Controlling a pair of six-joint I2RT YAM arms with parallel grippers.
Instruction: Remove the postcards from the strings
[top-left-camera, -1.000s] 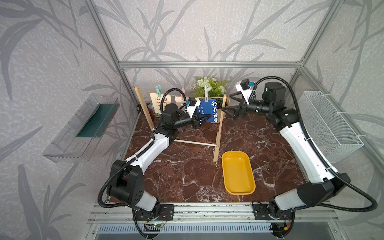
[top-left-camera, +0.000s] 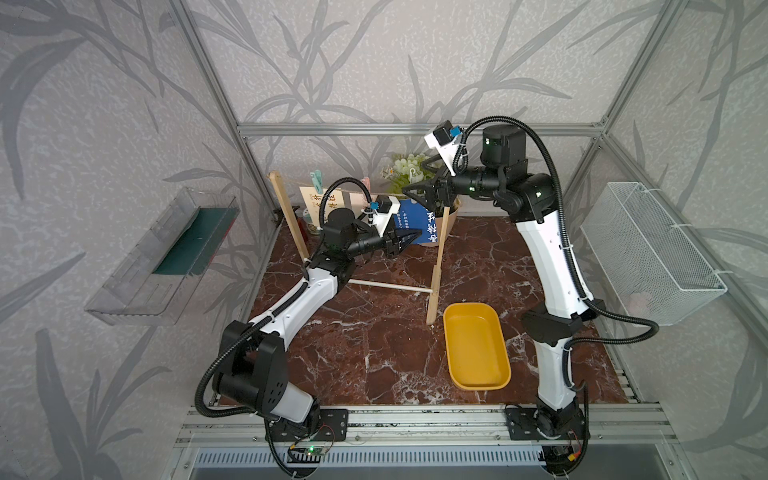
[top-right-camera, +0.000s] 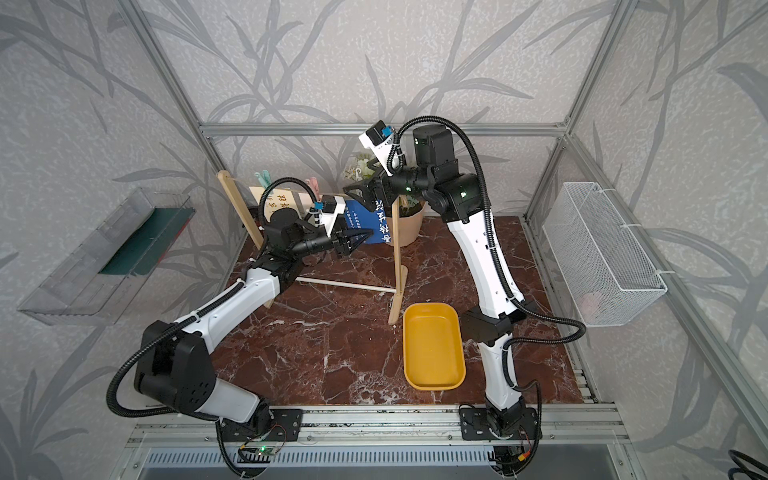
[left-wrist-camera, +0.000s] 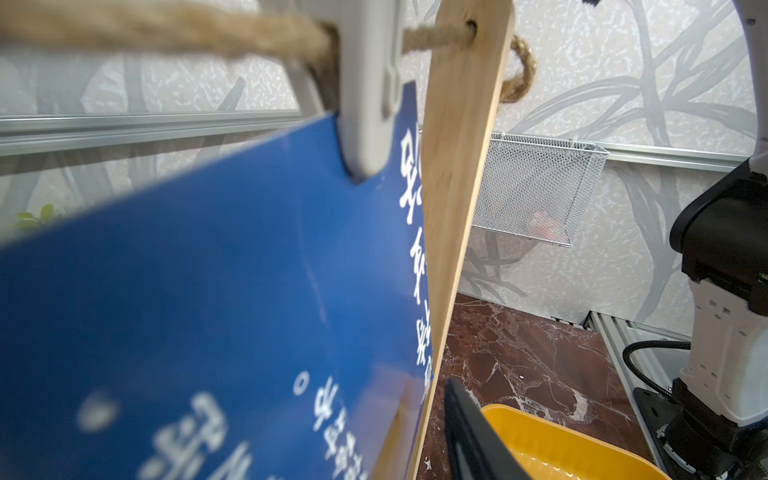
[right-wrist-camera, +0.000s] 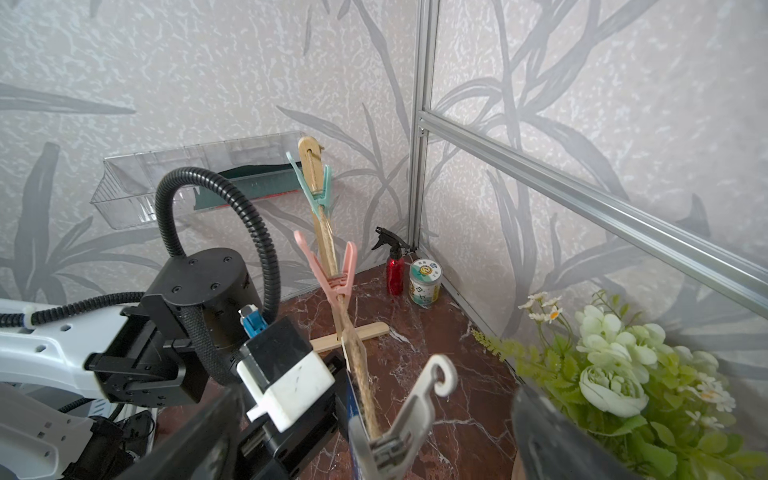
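Note:
A blue postcard (left-wrist-camera: 224, 280) with white writing hangs from the rope under a white clip (left-wrist-camera: 368, 120). My left gripper (top-left-camera: 404, 238) is at this card's lower front, very close in the left wrist view; whether it grips the card is unclear. My right gripper (top-left-camera: 424, 180) is open above the card near the post's top, the white clip (right-wrist-camera: 392, 440) just below between its fingers in the right wrist view. Further along, beige cards (top-left-camera: 320, 200) hang under a mint clip (right-wrist-camera: 320, 192) and a pink clip (right-wrist-camera: 340, 280).
An empty yellow tray (top-left-camera: 477, 344) sits front right of the wooden stand (top-left-camera: 433, 304). A flower pot stands behind, with flowers (right-wrist-camera: 608, 392); a red spray bottle (right-wrist-camera: 394, 276) and a can (right-wrist-camera: 425, 284) are at the back left. Wire baskets hang on both side walls.
The right arm has swung up and to the left, bringing its open gripper over the blue postcard and white clip. The left arm looks almost unchanged.

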